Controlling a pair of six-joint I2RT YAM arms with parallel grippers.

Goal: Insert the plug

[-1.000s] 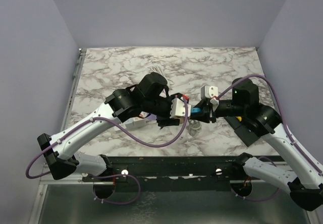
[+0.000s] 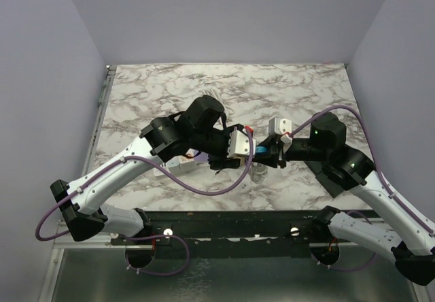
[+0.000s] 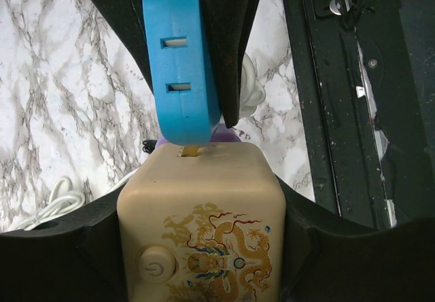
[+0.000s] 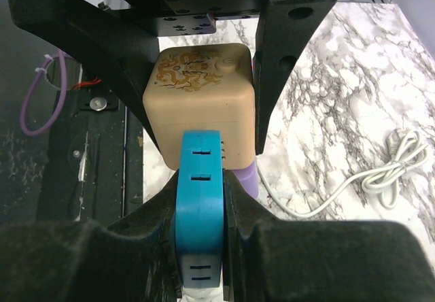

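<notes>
In the left wrist view, the beige block point(image 3: 204, 220) with a dragon picture and a round button is clamped between the fingers of my left gripper. The blue plug point(image 4: 199, 200) is pinched in my right gripper, which is shut on it. Plug and block face each other end to end, very close together. A short stretch of brass prong point(image 3: 189, 151) shows at a slot in the block's end. How deep the prong sits is hidden. From above, both grippers meet near the table's middle, largely covering the two things.
A purple object point(image 4: 249, 178) lies behind the block. Coiled white cable point(image 4: 397, 169) rests on the marble table point(image 2: 156, 88). A dark frame bar point(image 2: 204, 222) runs along the front edge. The rear of the table is mostly clear.
The right arm has shifted slightly left and toward the front edge, its gripper still around the blue plug. My left arm stays nearly still.
</notes>
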